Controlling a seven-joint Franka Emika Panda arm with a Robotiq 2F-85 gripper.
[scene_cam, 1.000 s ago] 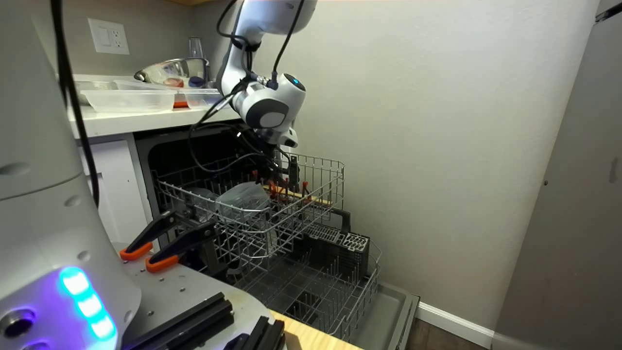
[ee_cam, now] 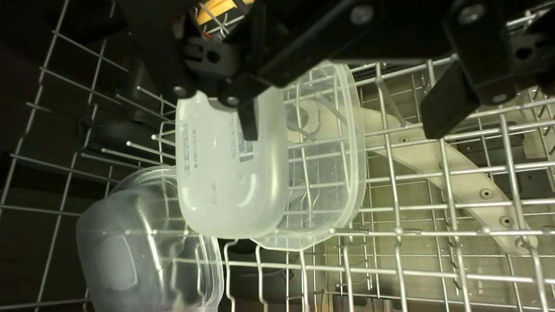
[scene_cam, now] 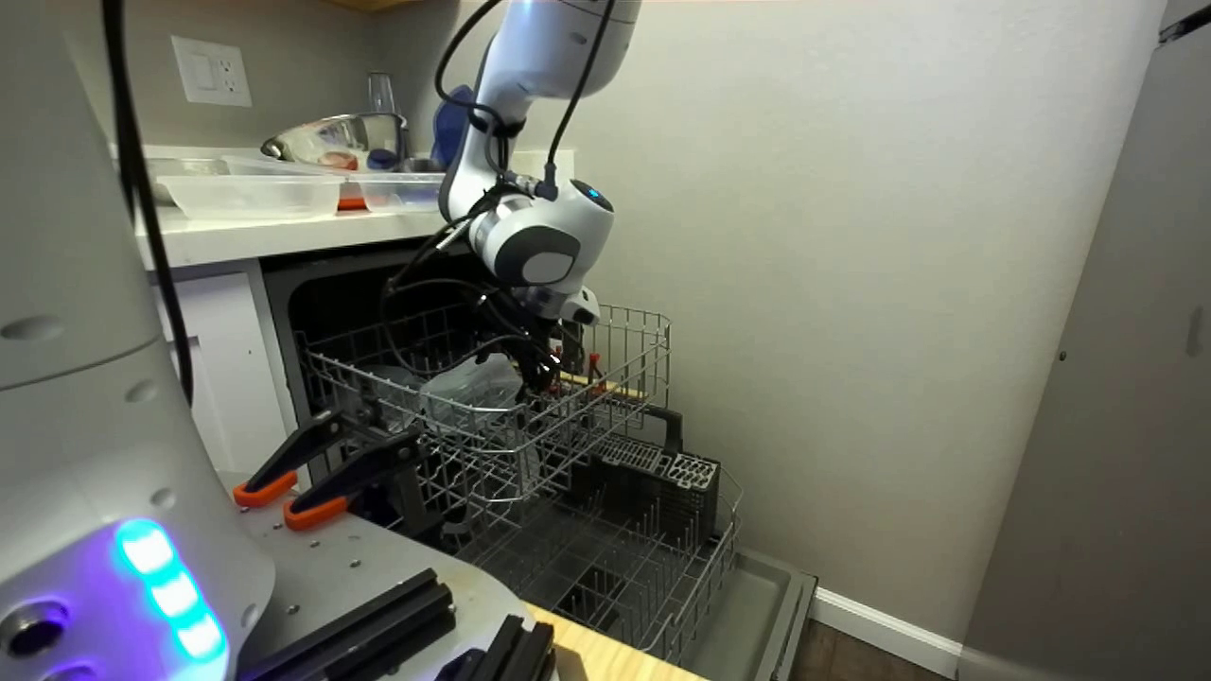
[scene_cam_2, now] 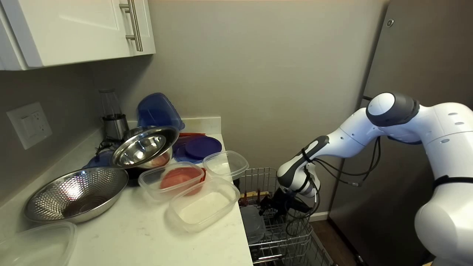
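Note:
A clear plastic container lies tipped in the upper dishwasher rack, its base to the left in the wrist view and its open rim to the right. Above it, my gripper is open, with the fingers wide apart. One finger overlaps the container's base, while the other finger is out past its rim; contact cannot be made out. A second clear container rests at the lower left. In exterior view 1 the gripper is low in the rack beside a clear container, its fingers hard to distinguish.
The upper rack's wire wall surrounds the gripper. Below is the pulled-out lower rack with a dark cutlery basket. More clear containers and a metal colander stand on the counter above.
In exterior view 1 the arm's wrist has shifted down and a little to the right. The gripper has come lower into the upper rack, close to the clear container, which looks unmoved.

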